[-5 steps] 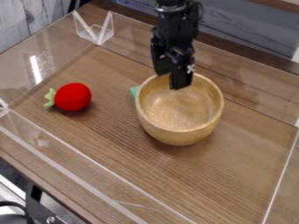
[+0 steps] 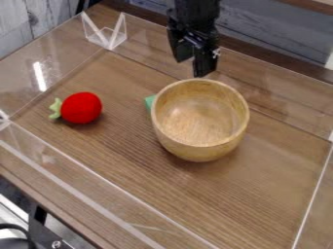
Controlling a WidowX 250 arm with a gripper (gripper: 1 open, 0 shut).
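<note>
A wide tan bowl [image 2: 200,137] sits right of the middle of the wooden table [image 2: 156,204]. My dark gripper [image 2: 194,66] hangs above and behind the bowl, open. A red tomato-like object [image 2: 81,109] with a green top lies at the left. A small green item [image 2: 151,102] is partly hidden at the bowl's left rim.
A clear plastic holder [image 2: 105,29] stands at the back left. The front and right of the table are clear. A dark round object [image 2: 14,237] shows at the bottom left corner.
My gripper has moved up and back, away from over the bowl. The bowl and red object look unmoved.
</note>
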